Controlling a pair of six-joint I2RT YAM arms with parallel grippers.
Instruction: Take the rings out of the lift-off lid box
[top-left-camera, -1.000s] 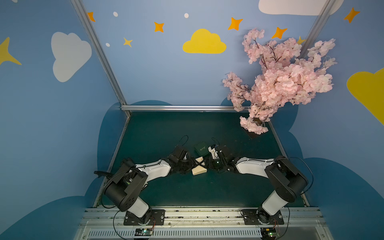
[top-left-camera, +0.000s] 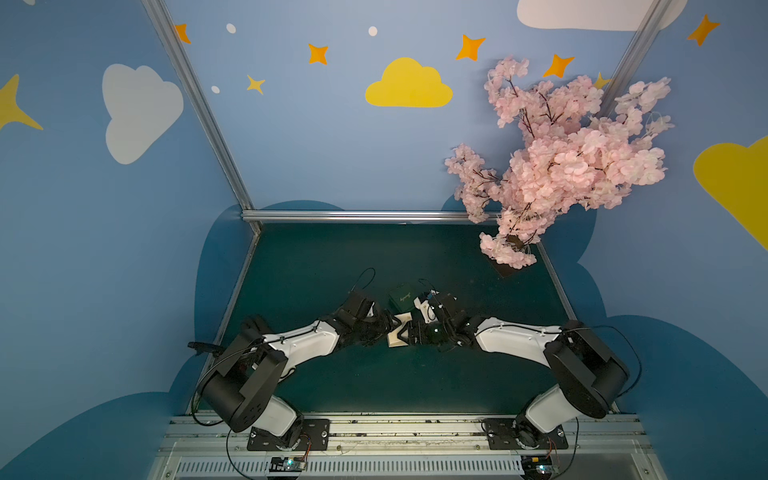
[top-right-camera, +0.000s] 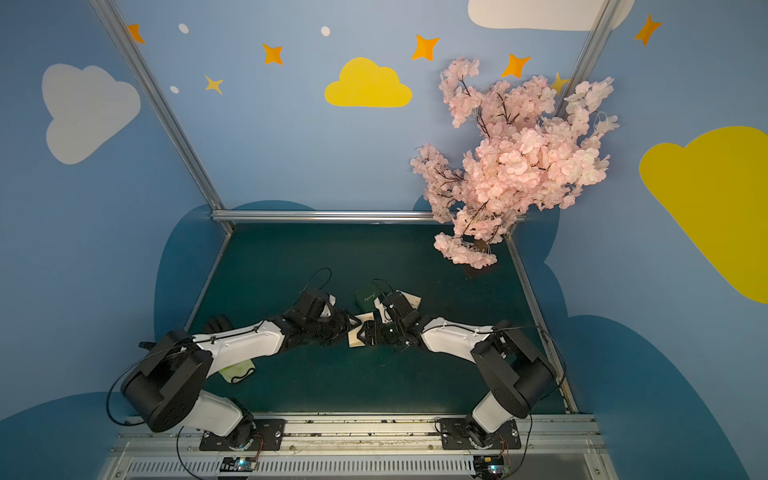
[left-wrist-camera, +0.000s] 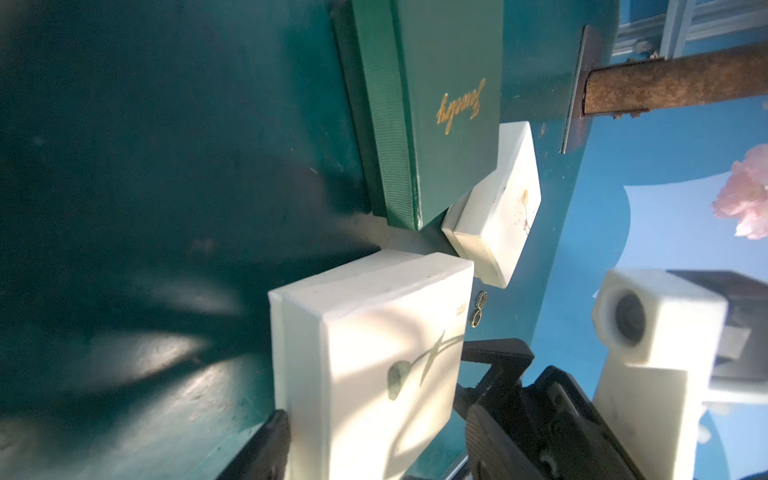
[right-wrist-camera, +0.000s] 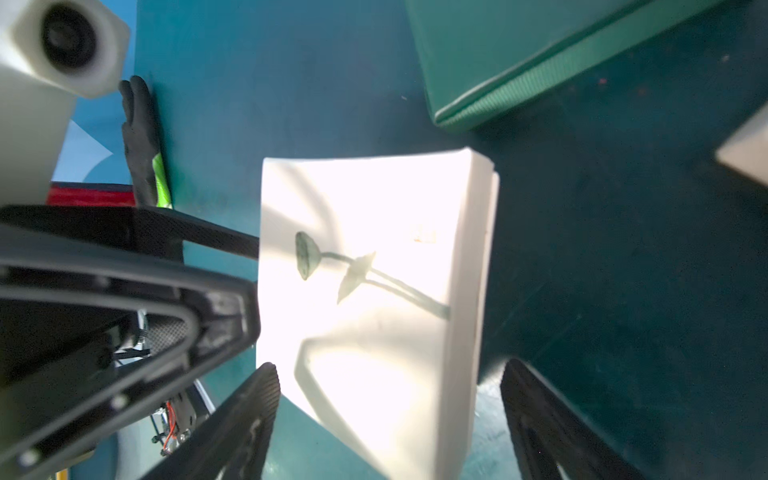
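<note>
A white lift-off lid box (left-wrist-camera: 384, 352) with a leaf drawing on its lid stands on the dark green table. Both grippers meet over it from opposite sides. In the left wrist view, my left gripper is open, the box reaching in between its fingers. My right gripper is likewise open around the box, a small gap showing beside one finger (right-wrist-camera: 528, 416). Whether the other fingers touch the box, I cannot tell. The lid covers the box's inside. Small gold loops, perhaps rings (left-wrist-camera: 479, 309), appear beyond the box on the table.
A green jewelry box (left-wrist-camera: 448, 104) stands close behind the white box. A second white box (left-wrist-camera: 504, 216) is to its right. A pale green item (top-right-camera: 237, 372) lies under the left arm. Pink blossoms (top-left-camera: 560, 168) rise at the back right; the arm bases stand at the front of the table.
The white box has turned slightly and now stands squarer between the grippers. My right gripper has moved a little toward the front over it; the left arm has shifted only slightly.
</note>
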